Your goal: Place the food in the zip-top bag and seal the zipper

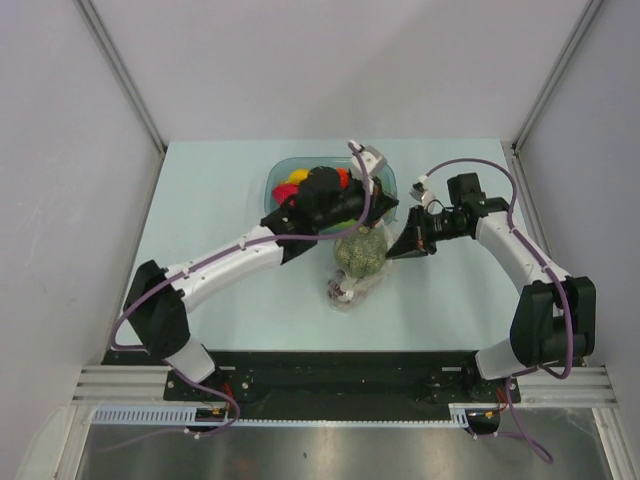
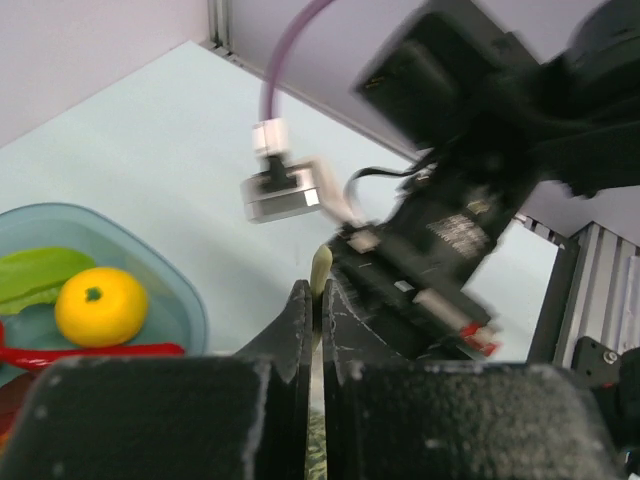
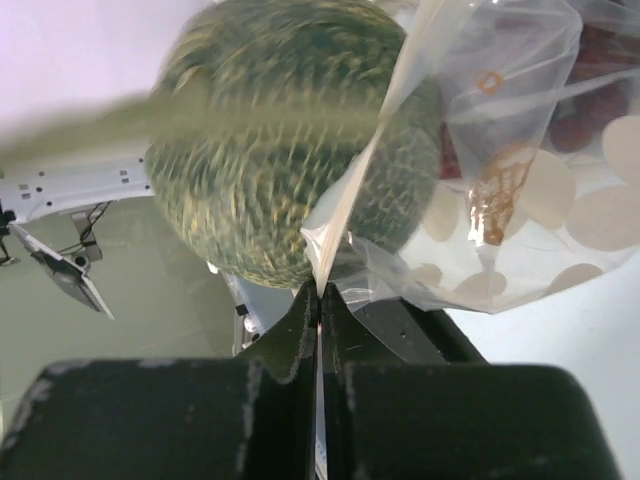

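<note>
A clear zip bag with printed dots and dark red contents lies at the table's middle. A netted green melon-like food with a pale stalk is at its mouth, largely over the bag. My left gripper is above it, shut on the thin pale stalk, which rises between its fingertips. My right gripper is shut on the bag's edge, to the right of the food.
A blue bin with colourful produce, including a yellow fruit, stands behind the bag, partly under the left arm. The table is clear at left and front right.
</note>
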